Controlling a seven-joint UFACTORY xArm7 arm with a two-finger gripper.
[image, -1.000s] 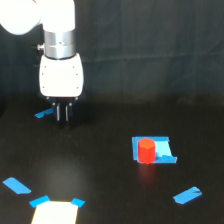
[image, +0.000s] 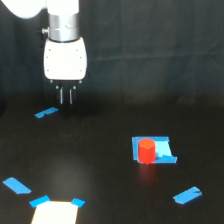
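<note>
A small red block (image: 147, 151), rounded or many-sided in outline, sits on the right half of the dark table. Beneath and behind it lies a pale blue square (image: 163, 149) bordered with blue tape. My gripper (image: 67, 96) hangs at the upper left, well away from the block, fingers pointing down. Its two thin fingers (image: 61, 96) stand apart, and nothing shows in the dark gap between them. How high the fingertips are above the table is hard to judge.
A white square (image: 55, 213) with blue tape at its corners lies at the bottom left, cut off by the frame. Blue tape strips lie at left (image: 16, 186), at right (image: 187, 195) and near the gripper (image: 46, 112). The middle of the table is bare.
In the view, my gripper has shifted upward and slightly right, and it looks a little smaller. The red block and the tape have not moved.
</note>
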